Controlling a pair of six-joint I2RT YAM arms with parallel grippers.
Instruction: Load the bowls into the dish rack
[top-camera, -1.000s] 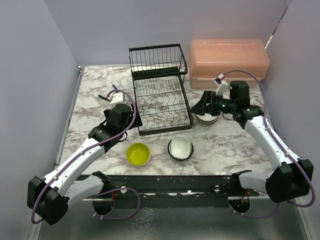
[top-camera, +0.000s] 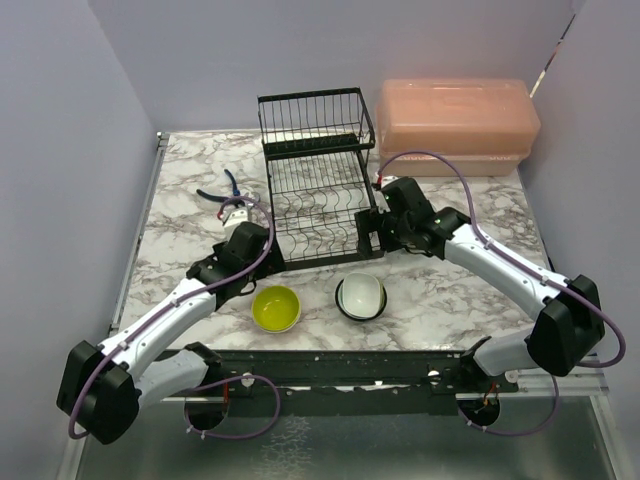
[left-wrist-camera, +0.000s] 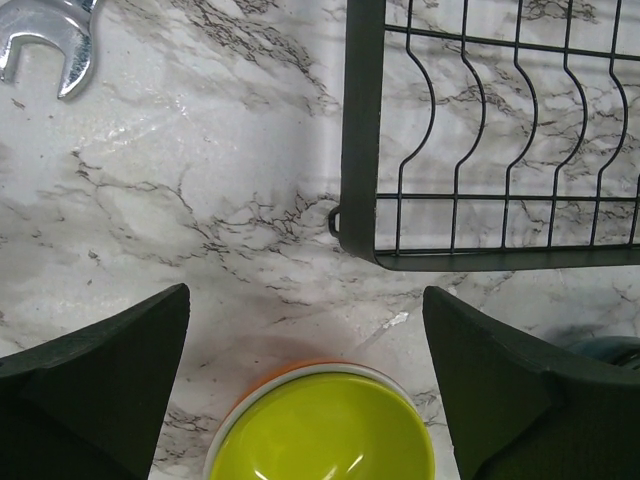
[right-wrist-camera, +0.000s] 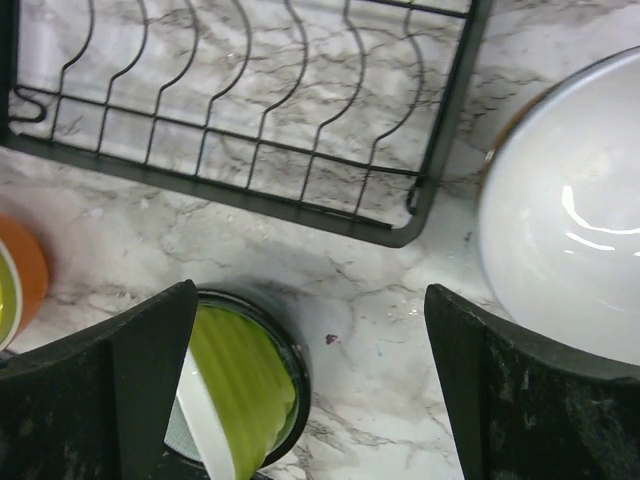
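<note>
The black dish rack (top-camera: 318, 264) stands at the middle back. A yellow-green bowl (top-camera: 276, 308) lies in front of it at left, and a stack of bowls (top-camera: 362, 298) with white and black rims lies at right. My left gripper is open above the rack's front-left corner, over the yellow bowl in its wrist view. My right gripper is open near the front-right corner, above the bowl stack, with nothing held. A white bowl (right-wrist-camera: 565, 210) fills the right of the right wrist view.
A metal wrench (left-wrist-camera: 60, 45) lies left of the rack. A pink translucent box (top-camera: 458, 115) fills the back right. Bare marble shows at both sides of the table.
My right gripper has swung left from the right-hand bowls to the rack's front-right corner. My left gripper has shifted slightly toward the front.
</note>
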